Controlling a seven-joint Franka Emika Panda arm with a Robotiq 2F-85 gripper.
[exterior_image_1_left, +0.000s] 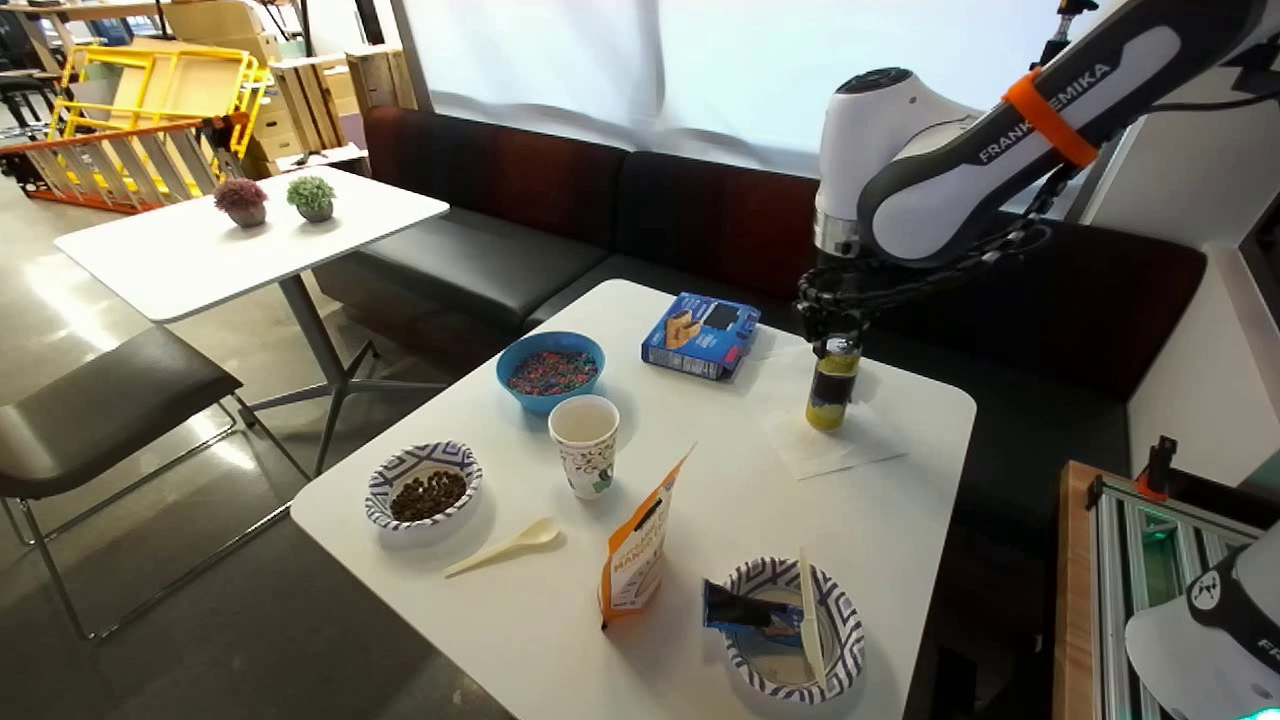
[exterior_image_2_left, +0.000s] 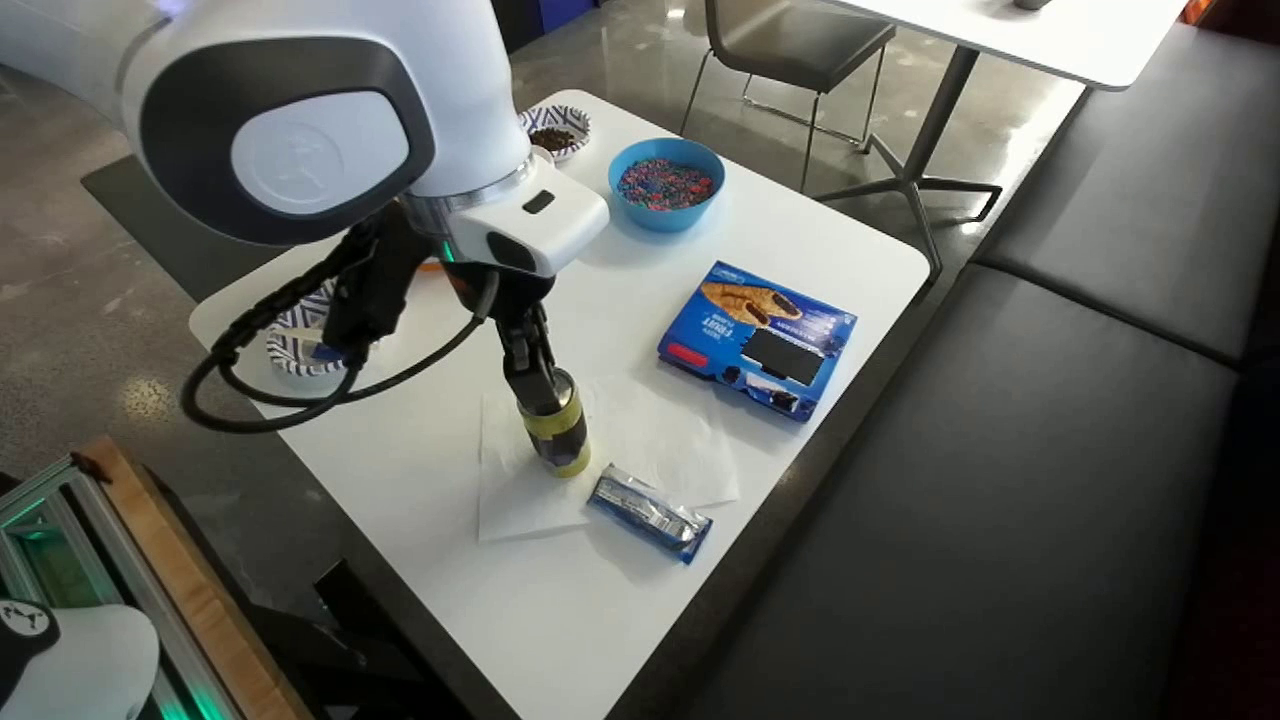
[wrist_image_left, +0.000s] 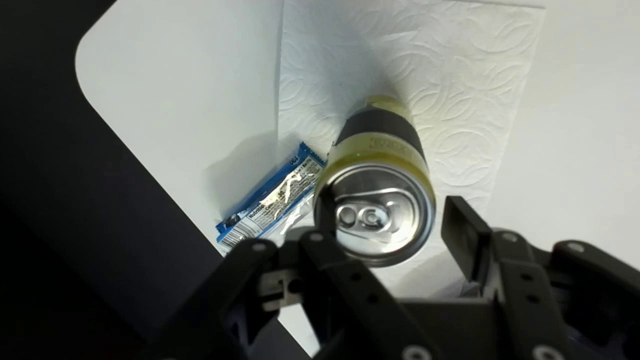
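Observation:
A yellow-and-dark can stands on a white paper napkin near the table's far right corner. My gripper is around the can's top, part open. In the wrist view, the left finger overlaps the silver lid's edge, while a small gap shows between the can and the right finger. Exterior view 2 has the gripper pointing down over the can, its far finger hidden. A blue-and-silver wrapped bar lies beside the can, partly over the napkin.
A blue snack box lies nearby. Farther off are a blue bowl, a paper cup, a patterned bowl, a spoon, an orange pouch and another patterned bowl. Bare table lies between the can and the pouch.

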